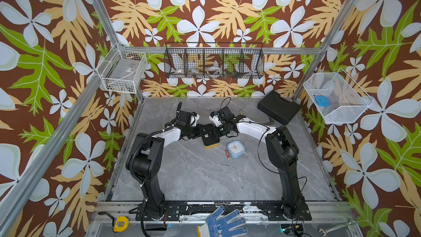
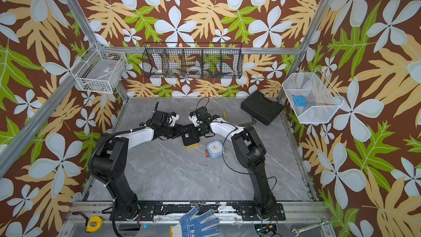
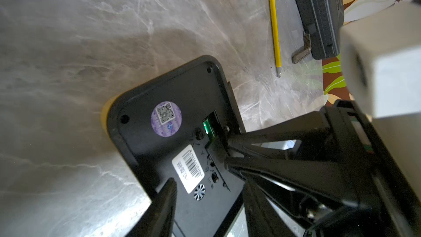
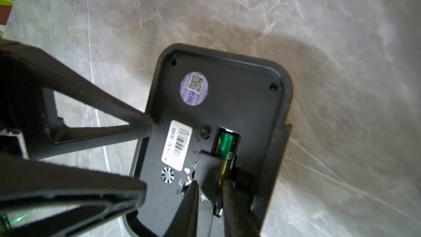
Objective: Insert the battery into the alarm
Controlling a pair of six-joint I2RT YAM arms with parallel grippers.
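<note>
The black-backed alarm [image 1: 209,138] with yellow edge lies face down between my grippers. Its open compartment holds a green-gold battery [image 4: 226,147], partly hidden by a black flap or cover. In the right wrist view my right gripper has narrowly parted fingertips over the compartment's lower part; whether they grip anything is unclear. My left gripper's fingers reach in from that view's left, over the alarm's side. In the left wrist view, my left gripper is part open above the alarm, nothing visible between its fingertips.
A light blue clock [image 1: 236,148] and a small red object [image 1: 227,153] lie right of the alarm. A black case [image 1: 279,107] and a yellow-handled tool [image 3: 274,22] lie toward the back right. A yellow tape measure, a blue glove and a wrench lie along the front edge.
</note>
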